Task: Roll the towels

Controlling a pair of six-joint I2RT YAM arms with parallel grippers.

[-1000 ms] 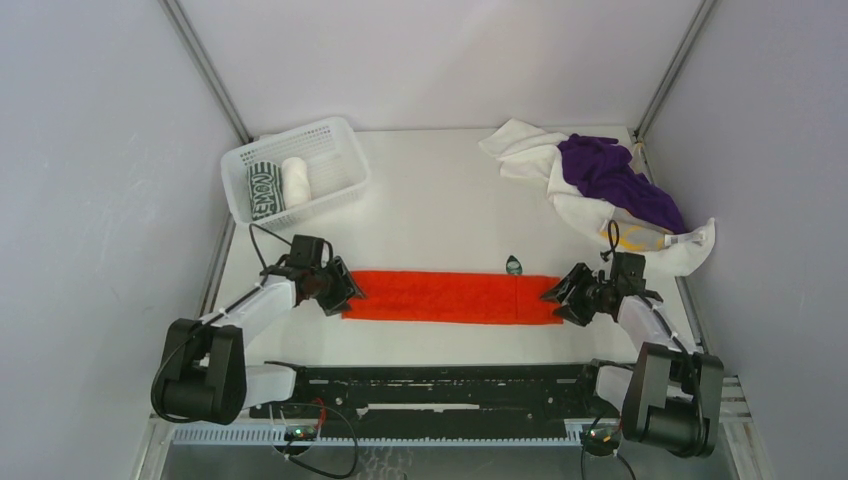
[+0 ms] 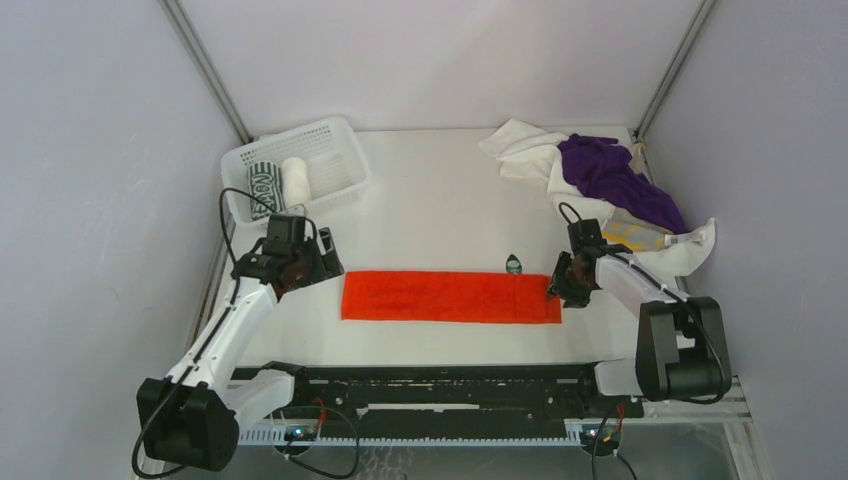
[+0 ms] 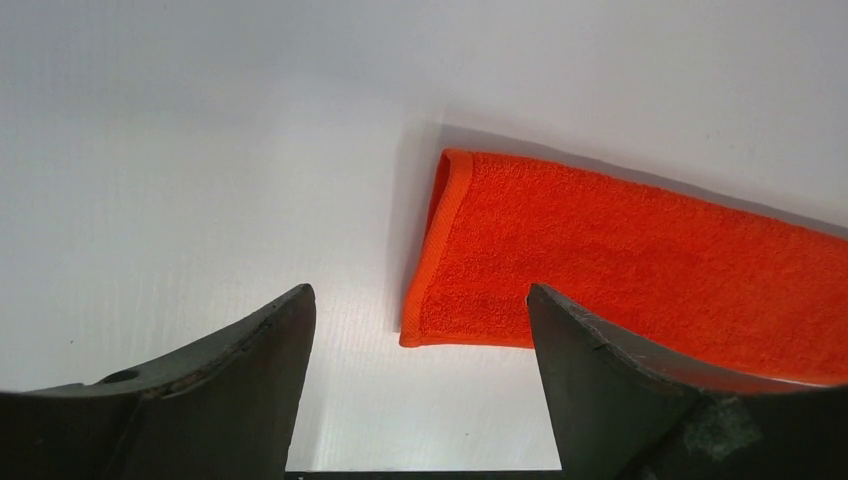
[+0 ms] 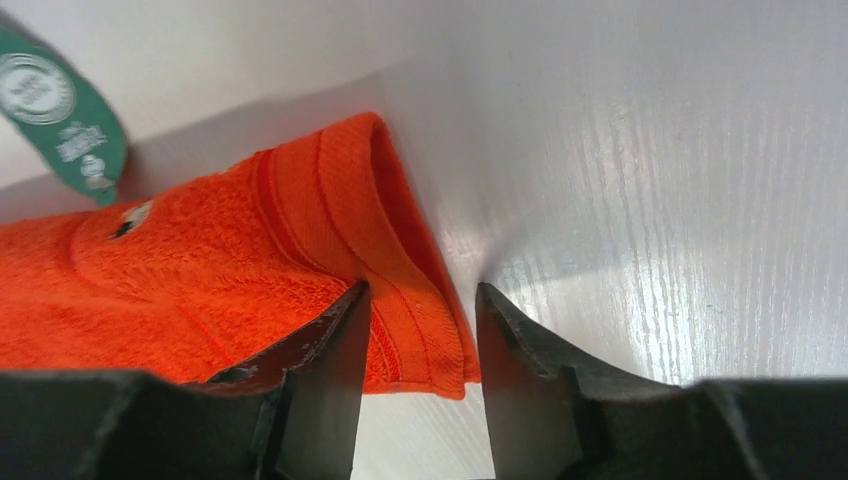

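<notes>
A red towel, folded into a long strip, lies flat across the front middle of the table. My left gripper is raised just off the strip's left end, its fingers apart and nothing between them but a view of the towel's edge below. At the other end my right gripper hovers over the towel's right hem, fingers part open; whether they touch the cloth I cannot tell. A green tag sticks out from the towel's far edge near that end.
Two rolled towels sit in a white basket at the back left. White and purple towels lie heaped at the back right. The table's middle behind the red strip is bare.
My left gripper has lifted away from the towel's left end, up and back. The right gripper's fingers have drawn closer together at the right end, and its arm has shifted slightly.
</notes>
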